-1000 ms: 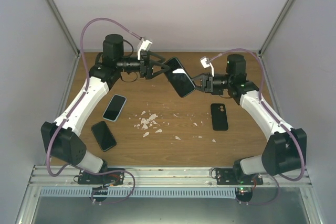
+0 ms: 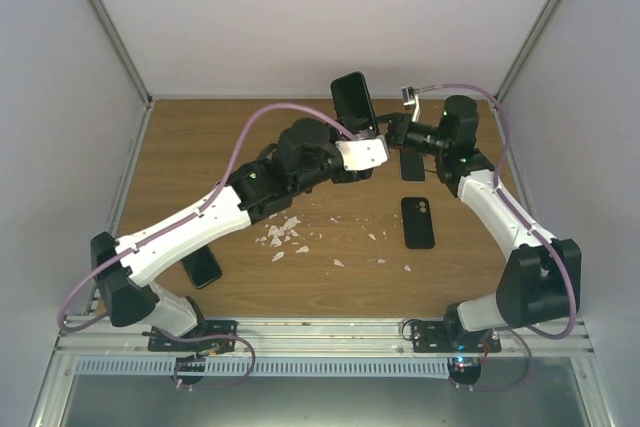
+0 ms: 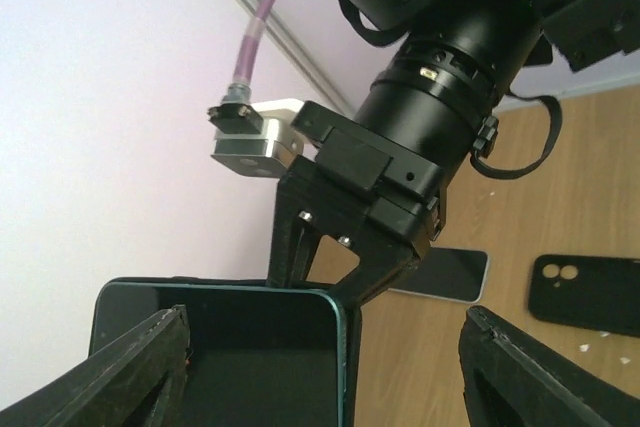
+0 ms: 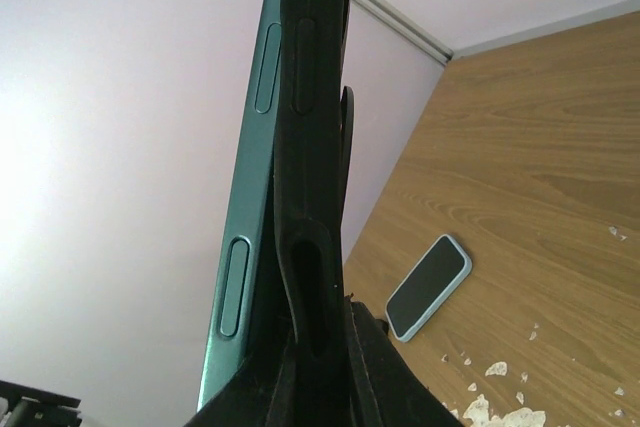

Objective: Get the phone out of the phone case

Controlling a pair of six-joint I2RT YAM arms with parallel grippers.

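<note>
A dark phone (image 2: 350,97) in its black case is held upright in the air at the upper middle, with my right gripper (image 2: 392,127) shut on it. The right wrist view shows its teal edge (image 4: 240,197) beside the black case (image 4: 308,167). In the left wrist view the phone's face (image 3: 255,352) lies between the spread fingers of my left gripper, which stands open at the phone, partly hidden in the top view.
A black phone (image 2: 201,262) lies at the front left, a black case or phone (image 2: 418,222) at the right, another dark phone (image 2: 412,167) behind it. White flakes (image 2: 285,229) are scattered mid-table. A light-rimmed phone (image 4: 428,285) shows in the right wrist view.
My left arm has swung rightward over to the held phone and turned its wrist. The right gripper has moved up slightly, turning the phone more upright.
</note>
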